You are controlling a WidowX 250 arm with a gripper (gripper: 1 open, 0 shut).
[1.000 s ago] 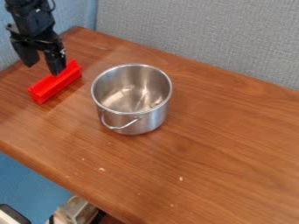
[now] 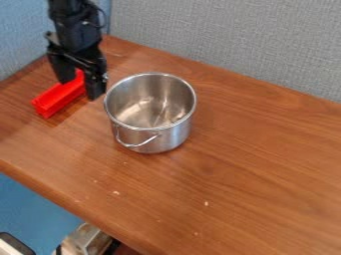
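Observation:
A red bar-shaped object [image 2: 56,98] lies on the wooden table at the left. My dark gripper [image 2: 78,78] is open just above it, over its upper-right part, partly hiding it. Whether it touches the bar I cannot tell. A steel pot [image 2: 150,125] with a wire handle stands to the right of the bar, close by the gripper.
The right half and front of the wooden table [image 2: 253,179] are clear. Grey padded walls [image 2: 240,40] border the back and left. A metal fitting [image 2: 87,242] sits at the bottom left edge.
My gripper has moved right and down from the back left toward the pot, over the red bar. The pot and bar look unmoved.

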